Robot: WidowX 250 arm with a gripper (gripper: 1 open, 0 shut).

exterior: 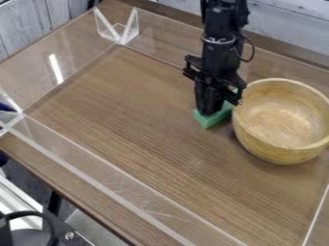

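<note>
The black gripper [210,96] reaches down from the top centre onto a green object [211,115] on the wooden table, just left of a wooden bowl. Its fingertips are at the object's top, which is partly hidden behind them; whether they grip it is hard to tell.
A large tan wooden bowl [279,115] stands at the right, close beside the green object. A clear plastic piece [117,27] is at the back left. The left and front of the table [129,163] are open. Dark cables lie at the lower left corner.
</note>
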